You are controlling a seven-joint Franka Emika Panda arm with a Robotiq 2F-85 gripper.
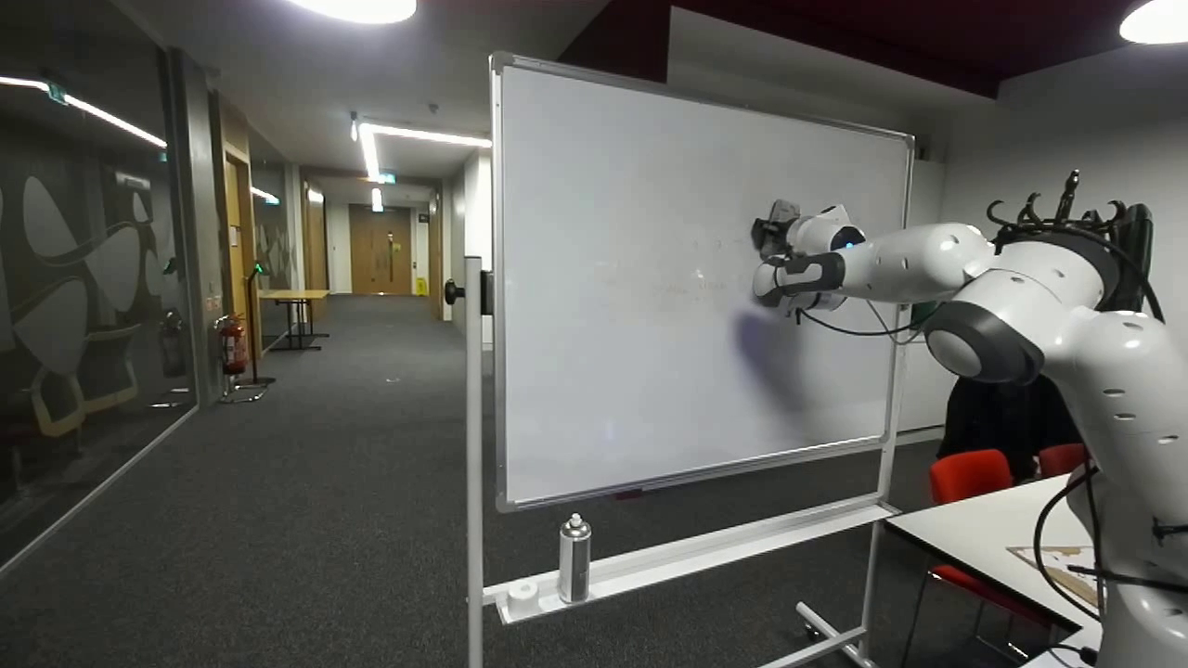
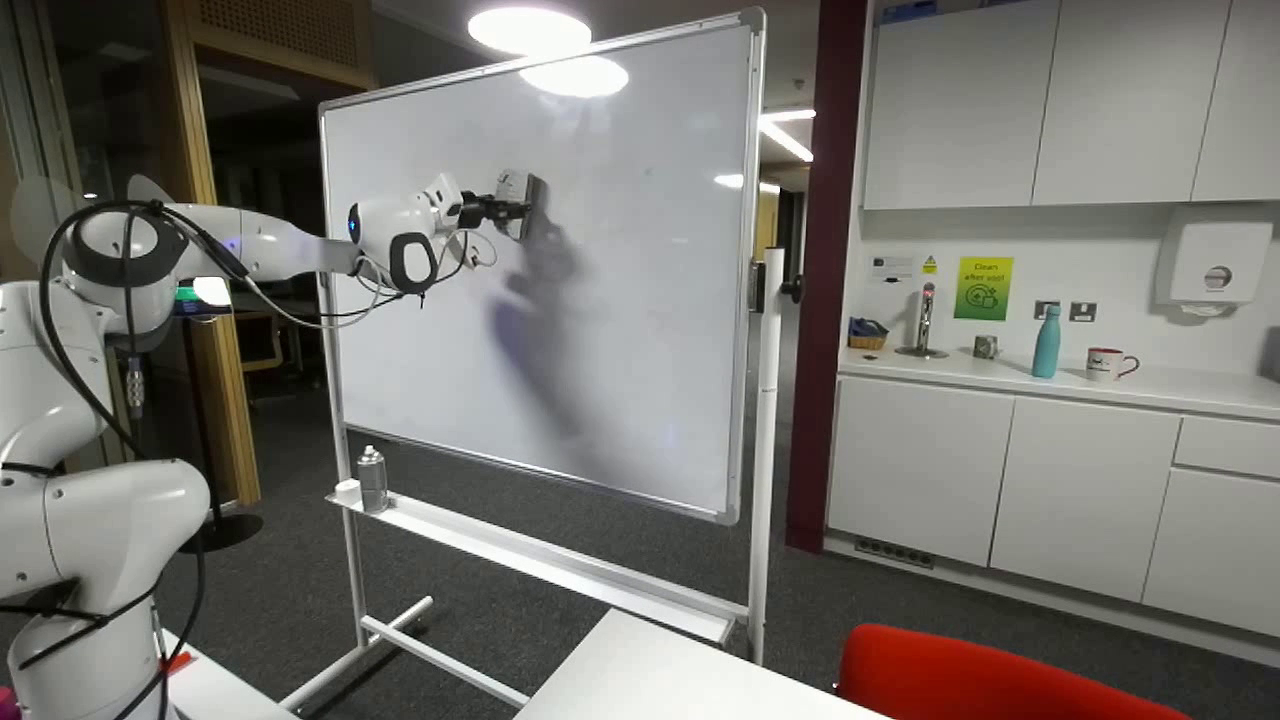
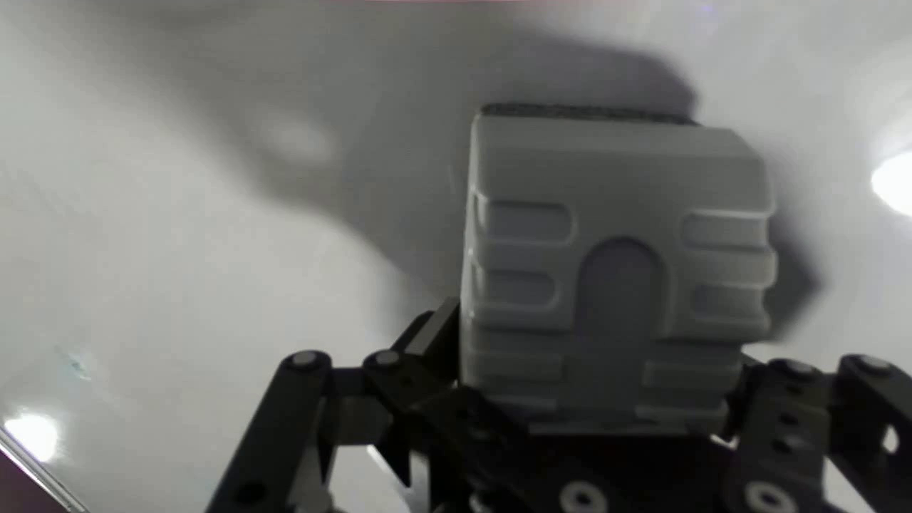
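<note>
A grey whiteboard eraser (image 3: pixel 620 205) with a ribbed back and a dark felt edge fills the middle of the wrist view. My gripper (image 2: pixel 489 210) is shut on it, the black fingers (image 3: pixel 440 338) on either side. In the second exterior view the eraser (image 2: pixel 516 190) stands upright at the upper part of the whiteboard (image 2: pixel 648 312), its felt side toward the surface. Whether the felt fully touches the board cannot be told. In the first exterior view the eraser (image 1: pixel 784 211) is right of the board's middle, and faint marks (image 1: pixel 685 288) show to its left.
On the tray (image 1: pixel 713 551) under the board stand a silver spray can (image 1: pixel 574 560) and a small white roll (image 1: pixel 522 599). A white table (image 2: pixel 684 678) and a red chair (image 2: pixel 960 672) are near the board. Its left half is unobstructed.
</note>
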